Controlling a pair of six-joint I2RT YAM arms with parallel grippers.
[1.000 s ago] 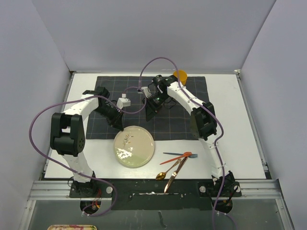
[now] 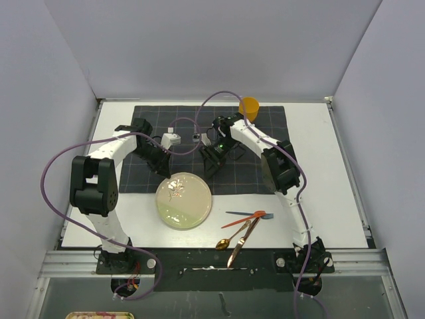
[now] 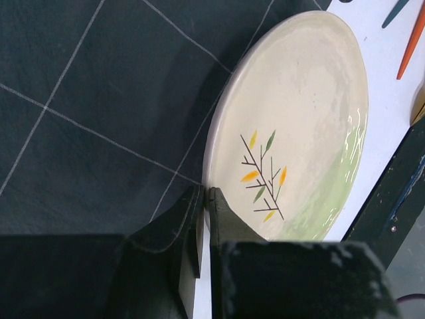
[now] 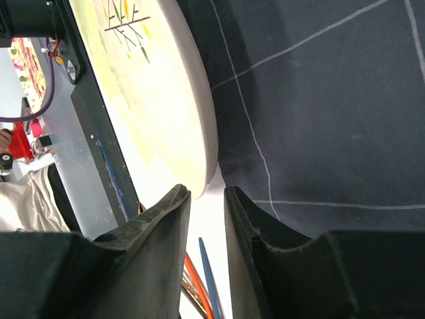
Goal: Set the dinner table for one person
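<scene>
A cream plate with a leaf design (image 2: 183, 201) lies across the front edge of the dark placemat (image 2: 252, 176), partly on the white table. My left gripper is shut on the plate's rim at its back left; in the left wrist view the rim runs in between the fingertips. My right gripper stands part open near the plate's right rim, with nothing seen held between its fingers. To the plate's right lie an orange utensil (image 2: 243, 219), a blue-handled fork (image 2: 265, 216), a gold spoon (image 2: 223, 244) and a knife (image 2: 237, 250).
An orange cup (image 2: 250, 107) stands at the back of the table, behind the right arm. Bare white table (image 2: 315, 146) shows at the far right. A patterned tray (image 2: 99, 316) is partly visible at the bottom left, off the table.
The plate has shifted slightly left and back. My right gripper has come down toward the plate's right rim. The left arm looks nearly the same.
</scene>
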